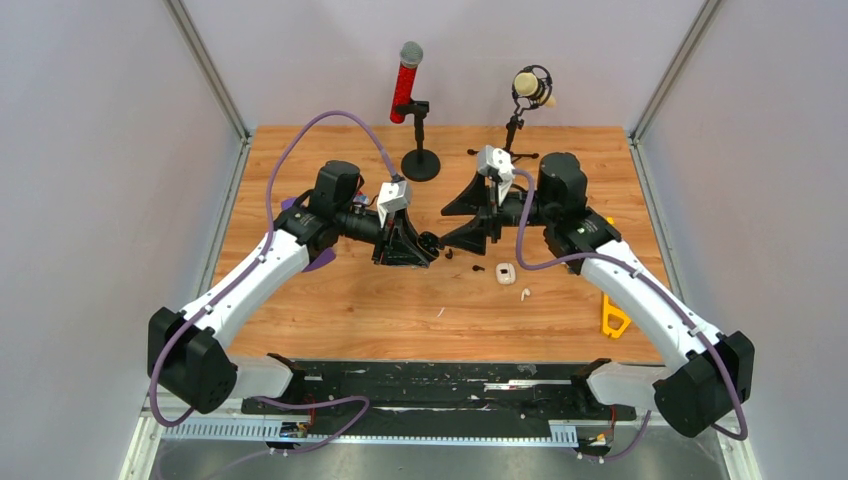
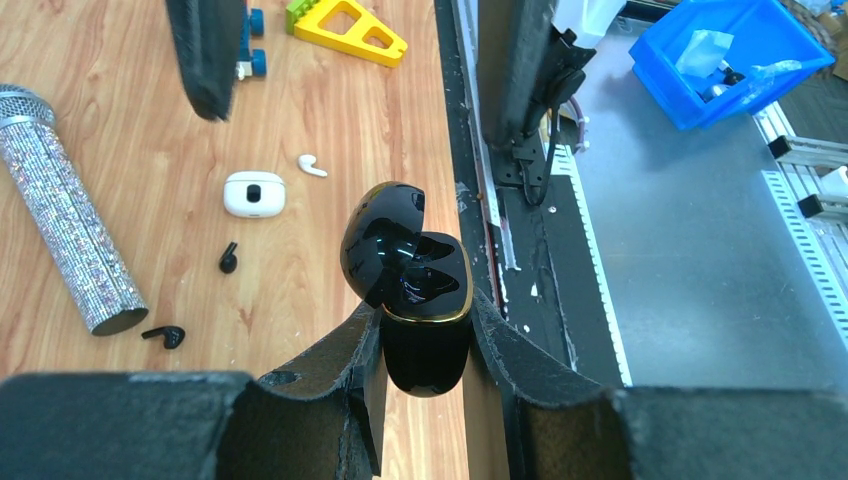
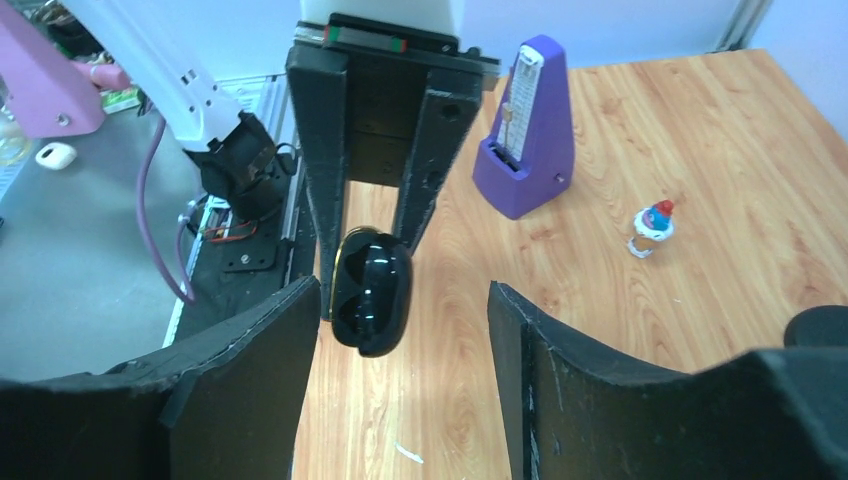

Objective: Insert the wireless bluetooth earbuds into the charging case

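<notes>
A glossy black charging case (image 2: 425,340) with a gold rim is held up above the table, its lid (image 2: 380,240) raised. My left gripper (image 1: 425,256) is shut on its lower part. Dark hollows show inside; whether anything sits in them I cannot tell. Facing the case, my right gripper (image 1: 446,226) stands open, its fingers (image 3: 255,370) spread wide with nothing gripped. In the right wrist view the case (image 3: 385,295) appears between those fingertips, farther off. Two black earbuds (image 2: 228,258) lie apart on the table, and the second earbud (image 2: 165,336) is near the silver microphone.
A white case (image 2: 254,194) and a white earbud (image 2: 312,166) lie nearby. The glittery microphone (image 2: 75,215) rests on the wood. A purple metronome (image 3: 525,130) and a yellow bracket (image 1: 614,315) stand towards the sides. The table's front middle is mostly clear.
</notes>
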